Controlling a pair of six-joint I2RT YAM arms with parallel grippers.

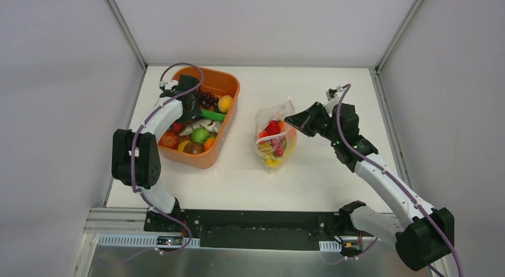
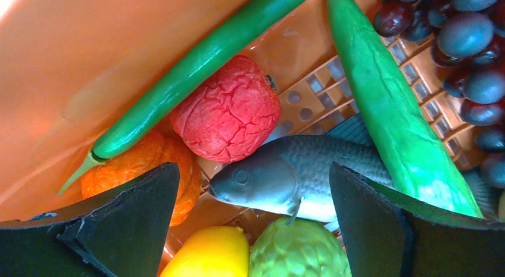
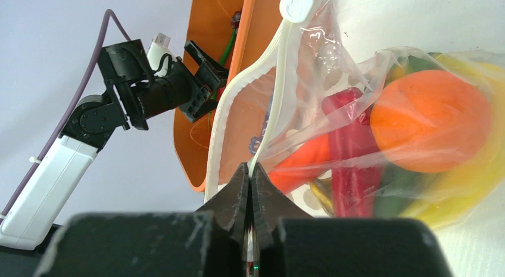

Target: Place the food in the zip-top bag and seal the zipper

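Observation:
The clear zip top bag (image 1: 266,117) stands mid-table with several foods inside, among them an orange (image 3: 430,121) and a red pepper (image 3: 354,164). Its white zipper rim (image 3: 284,86) gapes apart. My right gripper is shut on the rim's near edge. Over the left part of the orange bin, my left gripper stands open with nothing gripped. Below and ahead of its fingers lie a grey fish (image 2: 286,176), a wrinkled red tomato (image 2: 229,110), a long green pepper (image 2: 196,68), a green pod (image 2: 393,104) and a small pumpkin (image 2: 143,170).
Dark grapes (image 1: 208,100), a yellow fruit (image 1: 225,103) and a green lumpy fruit (image 1: 200,135) also lie in the orange bin (image 1: 231,134), whose walls stand around the left gripper. Bare white table (image 1: 238,181) separates bin and bag.

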